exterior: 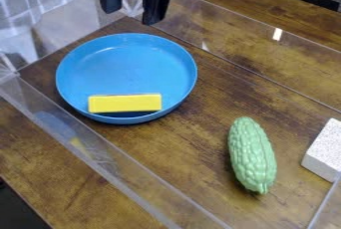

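The black gripper [131, 2] is at the top of the view, above the back of a blue plate [127, 64], its two fingers pointing down and spread apart with nothing seen between them. A yellow block [124, 103] lies flat on the front part of the plate. A green bitter melon [252, 153] lies on the wooden table to the right of the plate.
A white block [325, 146] sits at the right edge. Clear plastic walls border the wooden table [200, 173] on several sides. Bare wood lies between the plate and the melon.
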